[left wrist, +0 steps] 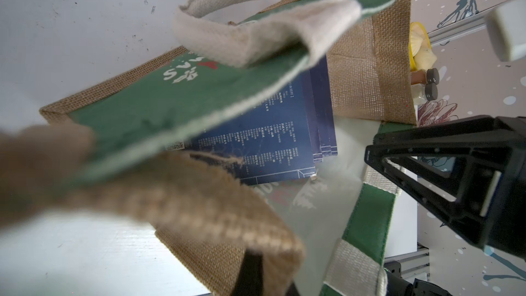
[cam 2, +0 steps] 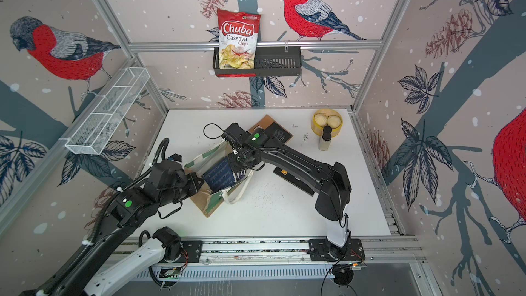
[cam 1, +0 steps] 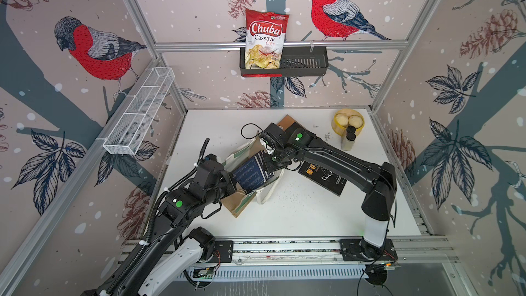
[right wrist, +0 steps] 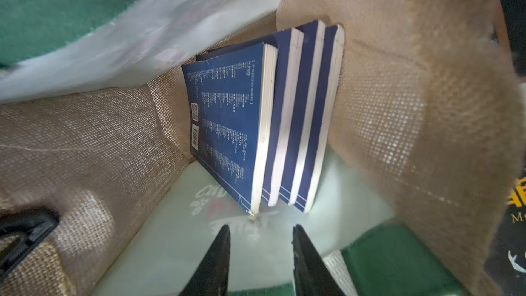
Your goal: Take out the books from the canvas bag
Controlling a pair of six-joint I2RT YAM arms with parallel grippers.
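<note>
The canvas bag (cam 1: 238,204) stands upright and open on the table, with several navy books (right wrist: 224,120) stacked inside, their page edges facing my right gripper. That gripper is open inside the bag mouth, short of the books, with nothing between its fingertips. My left gripper (cam 1: 229,183) is at the bag's front left end; in the left wrist view its fingers are mostly hidden behind the canvas edge, so whether it is open or shut is unclear.
A black book (cam 1: 323,178) lies right of the bag and another lies behind it. A bamboo steamer (cam 2: 327,120) and a bottle (cam 2: 325,141) stand at the back right. The front middle of the table is clear.
</note>
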